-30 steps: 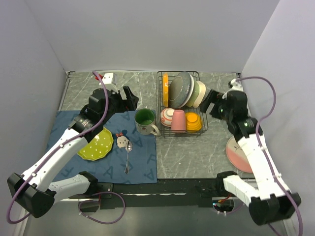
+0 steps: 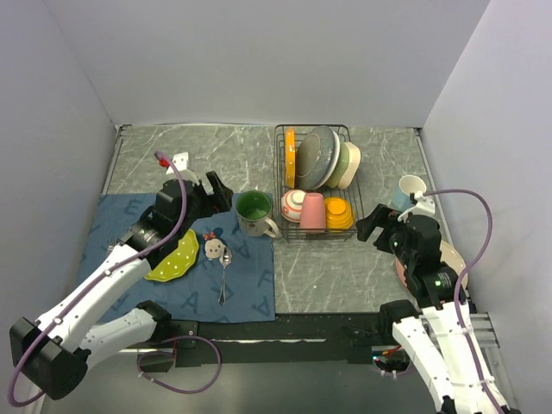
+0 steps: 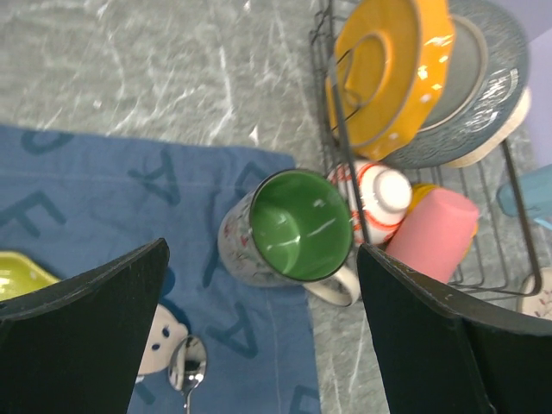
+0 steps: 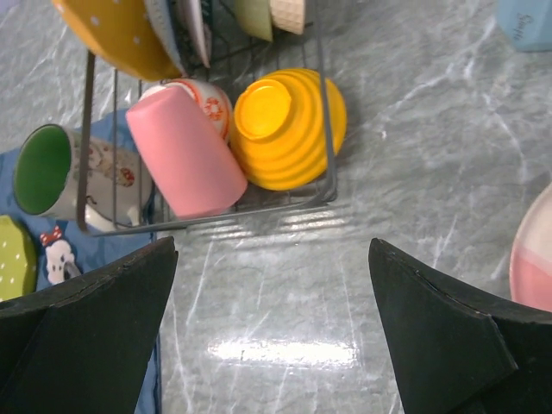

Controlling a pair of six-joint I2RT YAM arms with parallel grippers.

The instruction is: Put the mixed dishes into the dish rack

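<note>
The wire dish rack (image 2: 280, 181) stands at the back centre, holding a yellow dish (image 2: 290, 159), a grey plate (image 2: 314, 159), more plates, a red-and-white bowl (image 3: 379, 197), a pink cup (image 4: 186, 153) and stacked yellow bowls (image 4: 289, 129). A mug with a green inside (image 3: 297, 226) sits outside, against the rack's left side. On the blue cloth lie a yellow-green plate (image 2: 175, 259) and a spoon (image 2: 223, 274). My left gripper (image 2: 226, 193) is open above the cloth, left of the mug. Right of the rack, my right gripper (image 2: 369, 229) hangs open and empty.
A light blue cup (image 2: 407, 191) stands right of the rack. Beside it, nearer the front, a pink plate (image 4: 532, 259) is partly hidden by my right arm in the top view. Bare counter (image 2: 323, 276) lies in front of the rack.
My right gripper has come toward the front edge, uncovering the light blue cup and hiding part of the pink plate. My left gripper has shifted slightly left and forward.
</note>
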